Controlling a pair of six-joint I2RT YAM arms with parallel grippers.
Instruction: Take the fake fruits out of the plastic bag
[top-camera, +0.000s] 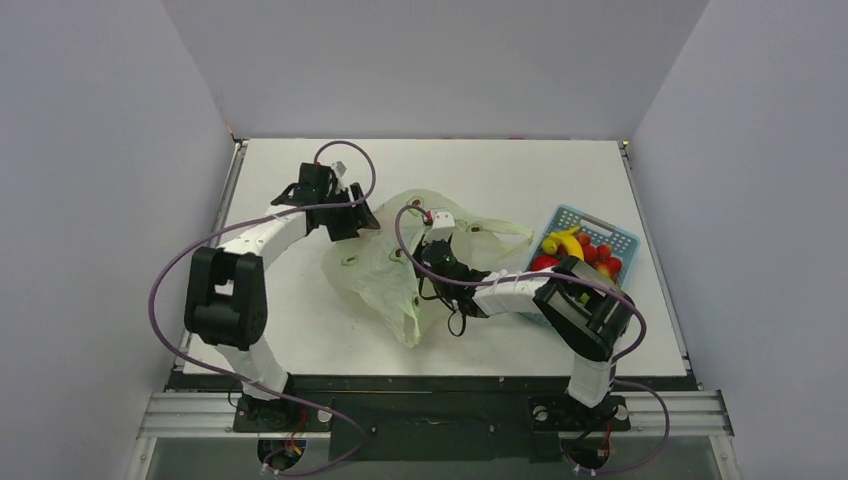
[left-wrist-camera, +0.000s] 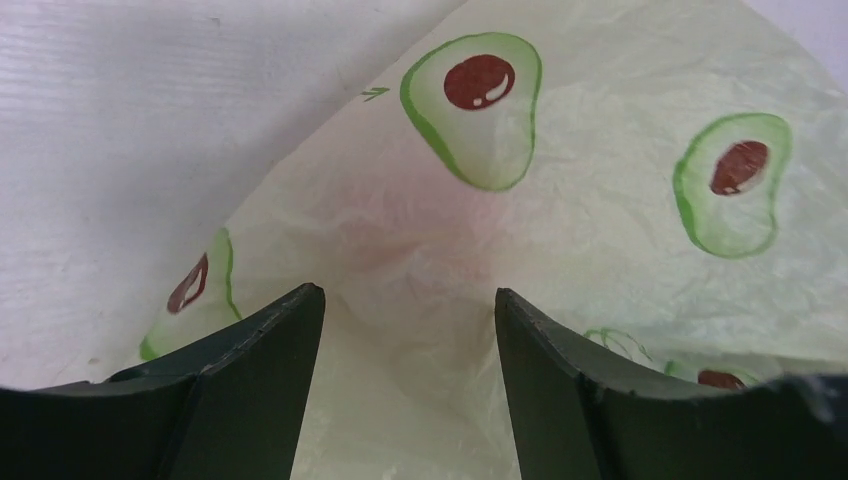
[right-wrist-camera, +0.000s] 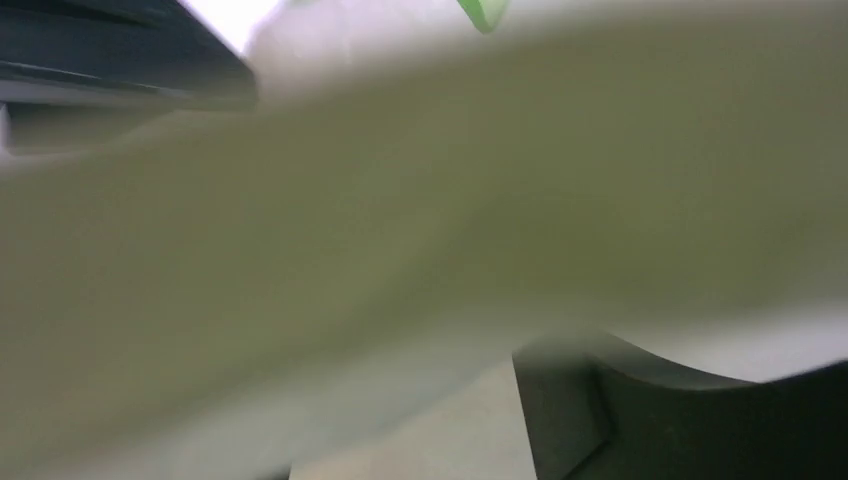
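Observation:
The pale green plastic bag, printed with avocados, lies crumpled mid-table. My left gripper is at its upper left edge. In the left wrist view bag film fills the space between the left fingers, which are closed in on it but stand apart. A blurred pinkish shape shows through the film just beyond the tips. My right gripper reaches into the bag's right part. Its fingers are spread, with a blurred band of film across the view; no fruit shows between them.
A blue basket at the right holds a yellow banana and several red fruits, partly under the right arm. The table is clear behind the bag and at its front left.

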